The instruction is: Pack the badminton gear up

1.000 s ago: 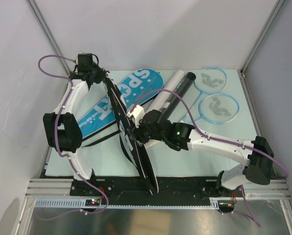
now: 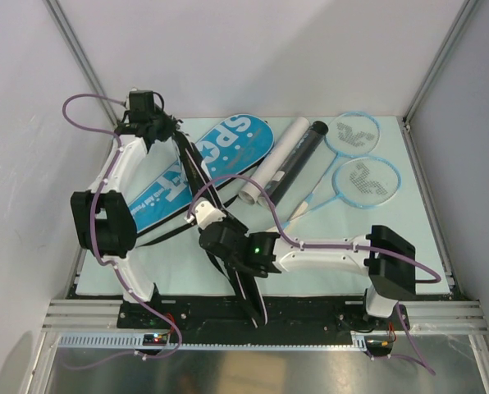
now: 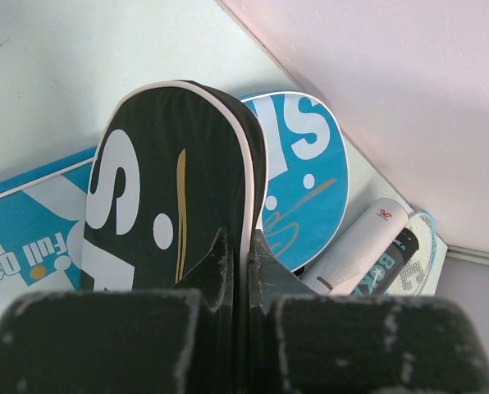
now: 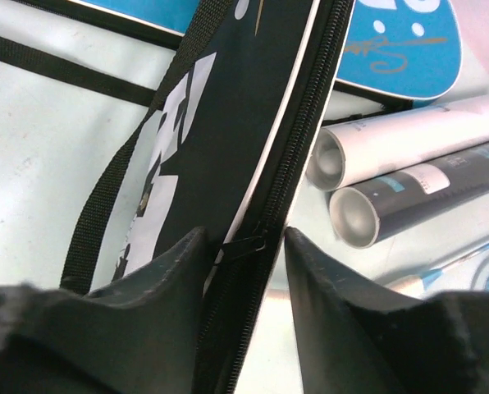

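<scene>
A black racket bag [image 2: 197,174] stands on edge across the table, its head end at the back left and its tail over the front edge. My left gripper is shut on the rim of the bag's rounded head. Along the bag's side runs a zipper [image 4: 290,156] with a small puller [image 4: 243,247]. My right gripper is around the zipper edge with its fingers [image 4: 310,271] part open, the puller between them; no grip on it shows. Two blue rackets [image 2: 366,182] lie at the right, their handles partly hidden by my right arm.
A blue racket bag [image 2: 244,139] lies flat behind the black one. A white shuttlecock tube [image 2: 279,156] and a black tube [image 2: 298,162] lie side by side near the back middle. Free table shows at the front right and front left.
My right gripper has moved left and slightly toward the front along the bag, closer to the zipper. The left arm and the bag's head end have stayed put.
</scene>
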